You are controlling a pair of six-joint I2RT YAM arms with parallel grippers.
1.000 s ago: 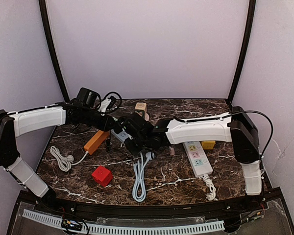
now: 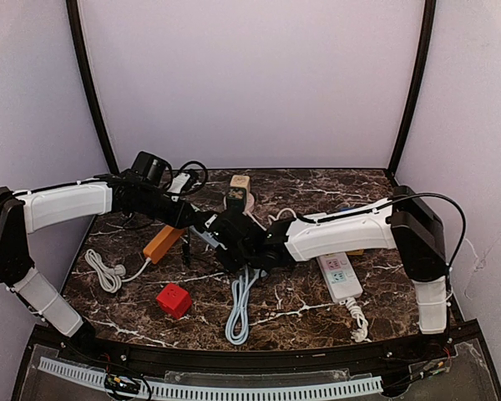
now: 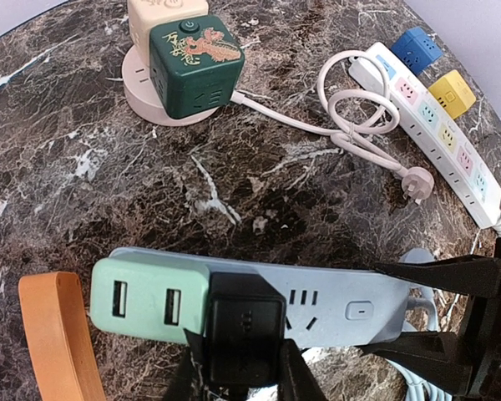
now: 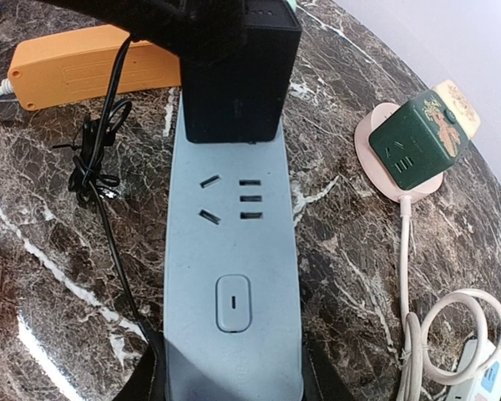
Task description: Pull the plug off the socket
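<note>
A black plug block [image 3: 246, 322] sits on a pale blue power strip [image 3: 342, 288] with a mint-green end. My left gripper is shut on that plug, one finger on each side. Seen from the right wrist, the block [image 4: 238, 92] stands on the strip [image 4: 234, 188], its base against the top face. My right gripper straddles the strip's far end, beyond the switch, with its fingers [image 3: 451, 274] along both long edges. Whether they press on it, I cannot tell. In the top view the arms mostly hide the strip.
An orange strip [image 2: 161, 243] lies at the left, a red cube [image 2: 174, 301] in front. A green cube tower [image 3: 192, 67] stands behind. The white strip [image 2: 340, 280] is at the right. A thin black cord [image 4: 108, 234] runs beside the blue strip.
My right forearm has come down and forward a little, now hiding the yellow cube. The right gripper has shifted slightly. My left arm is almost still.
</note>
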